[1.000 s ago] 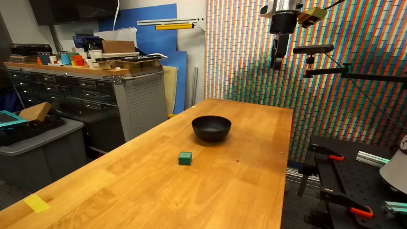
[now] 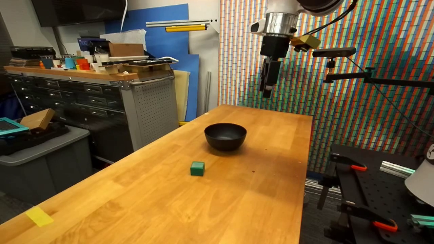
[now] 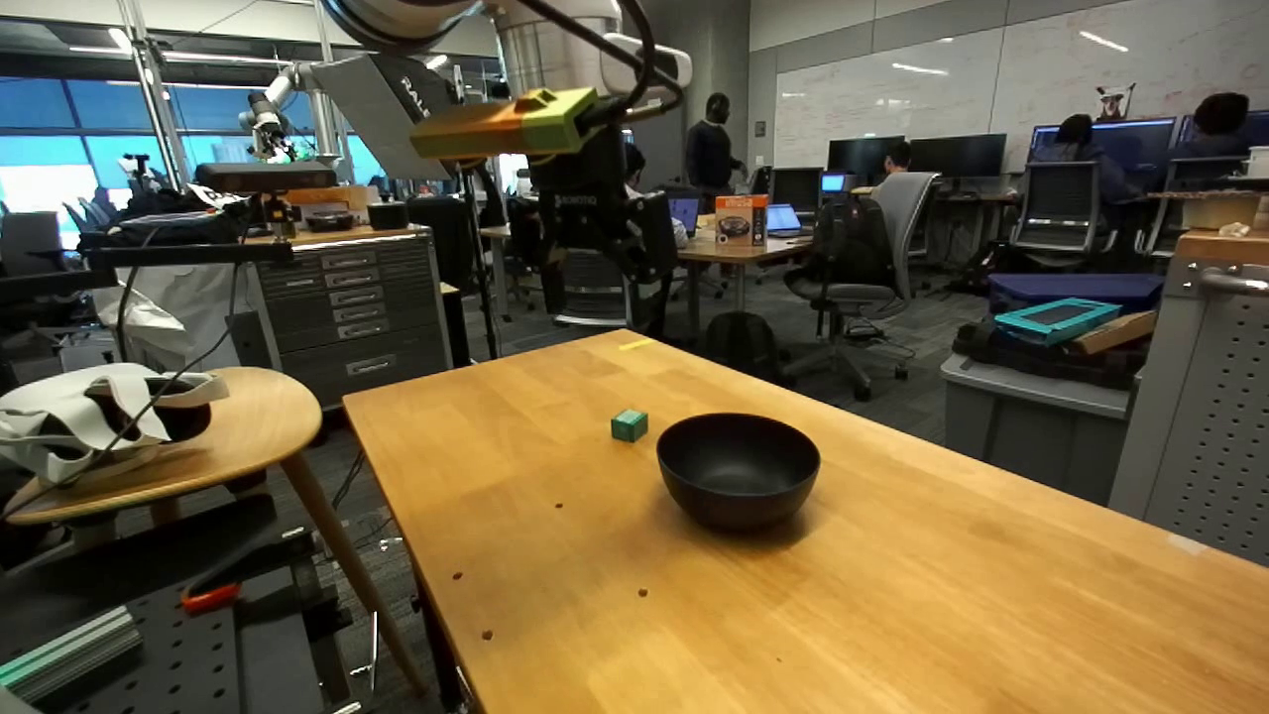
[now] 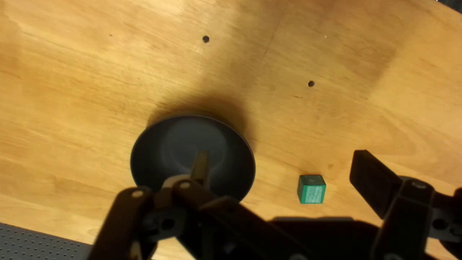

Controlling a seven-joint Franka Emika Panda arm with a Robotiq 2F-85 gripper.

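Observation:
On the wooden table (image 2: 228, 203) rests a small green cube (image 2: 197, 168), with bare tabletop around it. A round black bowl (image 2: 225, 137) stands upright close by; its inside looks empty in exterior view 2, where the bowl (image 3: 738, 470) is to the right of the cube (image 3: 630, 424). High above the table hangs my gripper (image 2: 266, 91), clear of both things. From the wrist, its fingers (image 4: 374, 184) are spread wide and nothing is held. The left finger covers part of the bowl (image 4: 195, 143), while the cube (image 4: 312, 189) shows between the two fingers, well below them.
A strip of yellow tape (image 2: 39, 216) marks the table's near left corner. Beside the table's right edge is a black cart (image 2: 378, 191) with orange-tipped clamps. A camera on an arm (image 2: 334, 52) juts out at the right. Most of the tabletop is free.
In exterior view 1 my gripper has come lower and shifted left, toward the space over the table. The bowl and cube have stayed in place.

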